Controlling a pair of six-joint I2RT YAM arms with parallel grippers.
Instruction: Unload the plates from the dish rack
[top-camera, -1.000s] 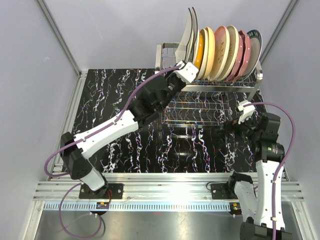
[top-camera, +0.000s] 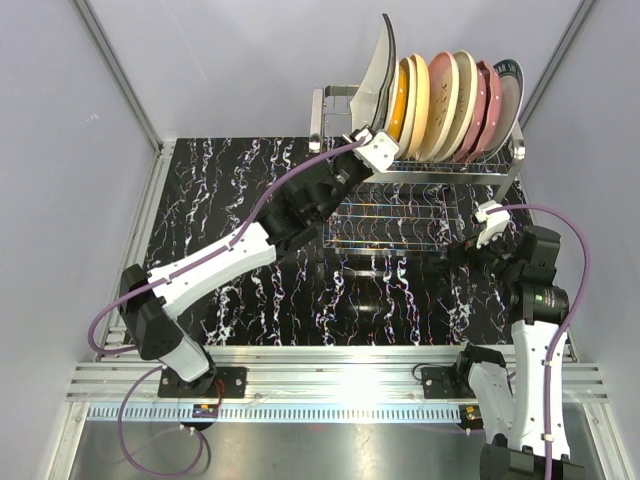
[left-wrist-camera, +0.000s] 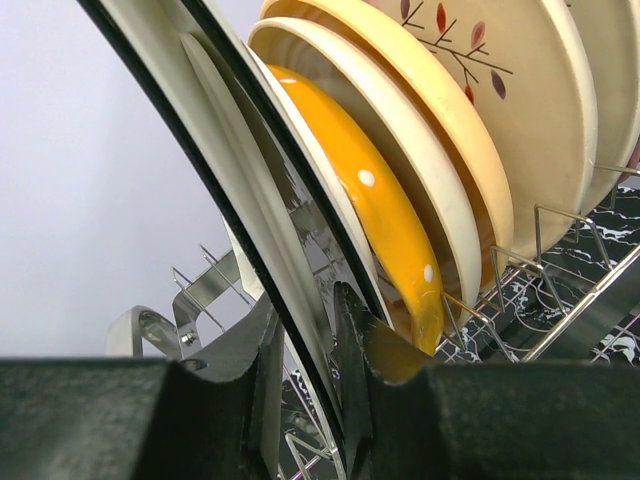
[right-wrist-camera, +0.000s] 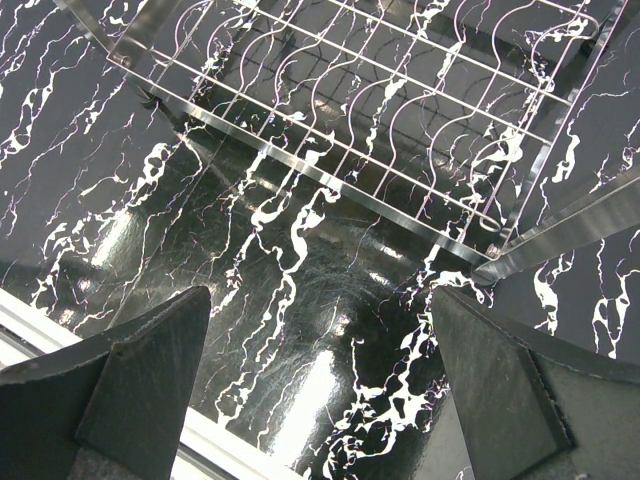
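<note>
Large white black-rimmed plates (top-camera: 374, 80) lean together at the left end of the dish rack (top-camera: 440, 175). In the left wrist view, my left gripper straddles the nearest white plate (left-wrist-camera: 235, 160), whose rim runs down between the fingers. A second black-rimmed plate (left-wrist-camera: 270, 90) passes behind the right-hand finger. Whether both fingers press on the plate cannot be told. My right gripper is wide open and empty, over dark marble in front of the rack. To the right stand an orange plate (left-wrist-camera: 385, 200), cream plates (top-camera: 415, 100) and pink plates (top-camera: 487, 110).
Below the plates is the rack's empty lower wire tier (right-wrist-camera: 370, 110). Its metal leg (right-wrist-camera: 570, 225) rises close to my right gripper. The black marble counter (top-camera: 220, 190) lies clear at left and in front of the rack.
The two black-rimmed plates, their tops slightly apart a second ago, now stand almost flush, the left one shifted right. My left gripper has moved slightly right. The right arm is still.
</note>
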